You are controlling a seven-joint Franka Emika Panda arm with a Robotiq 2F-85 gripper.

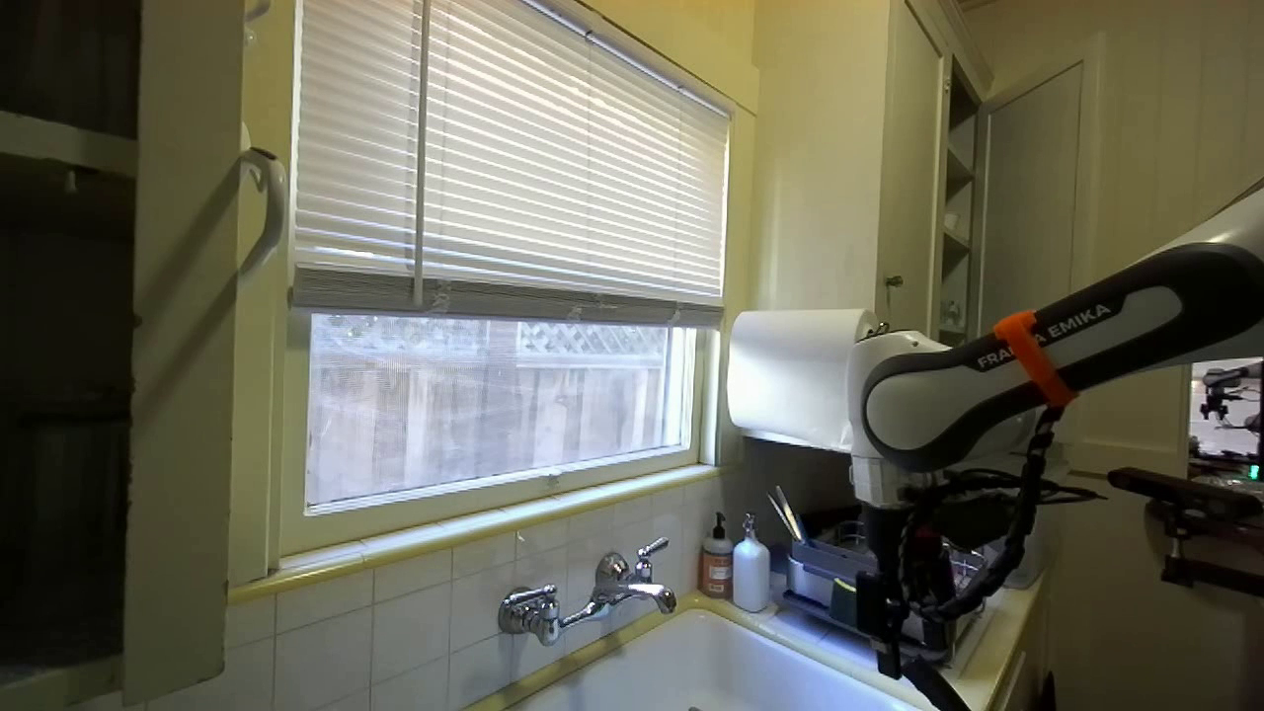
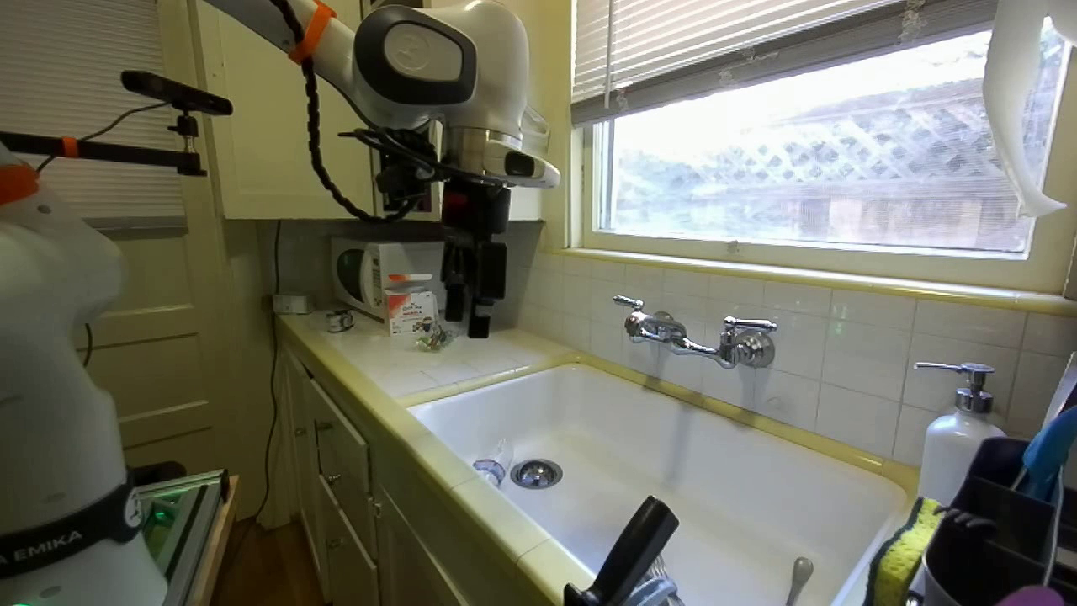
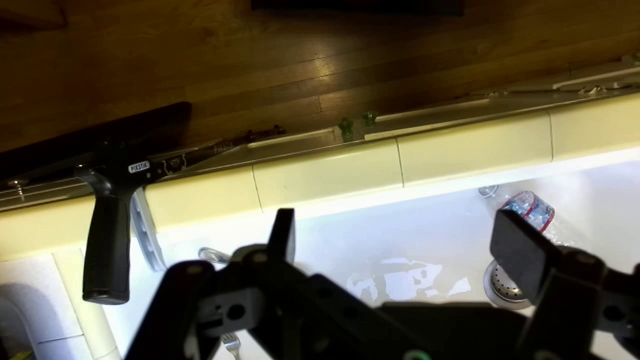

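My gripper hangs over the sink, open, its two fingers wide apart with nothing between them. A clear plastic bottle with a red and blue label lies in the white sink, close to the drain. Black-handled and marked PIKSTIK, a grabber tool rests across the sink's front edge. The wrist view also has a fork low in the picture, partly hidden by the gripper. A utensil handle shows at the sink's near end in exterior view 2.
On the wall behind the sink is a chrome faucet. A white pump bottle and a dish rack stand at one end. At the other, the counter holds a microwave and a small box. Much of the basin is clear.
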